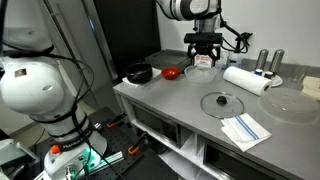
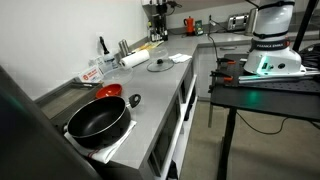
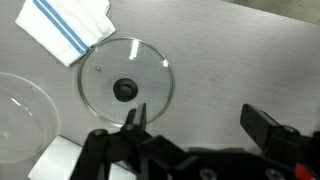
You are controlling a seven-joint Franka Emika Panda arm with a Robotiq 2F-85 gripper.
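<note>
My gripper (image 1: 205, 50) hangs high above the back of the counter, fingers apart, with nothing between its fingers. Both dark fingertips show low in the wrist view, with bare grey counter between and beyond the gripper. A glass pot lid (image 1: 222, 106) with a black knob (image 3: 125, 89) lies flat, off to the left in the wrist view. Beside it is a folded white cloth (image 1: 245, 131) with blue stripes. The black pan (image 2: 100, 122) and a red bowl (image 1: 170, 73) sit at the counter's left end.
A clear bowl (image 1: 200, 73) stands at the back, partly behind my gripper. Along the wall lies a white paper roll (image 1: 247, 81), with bottles (image 1: 269, 62) behind it. A clear round dish (image 1: 290, 106) is at far right. The front middle of the counter (image 1: 165, 98) holds the pot lid and the striped cloth.
</note>
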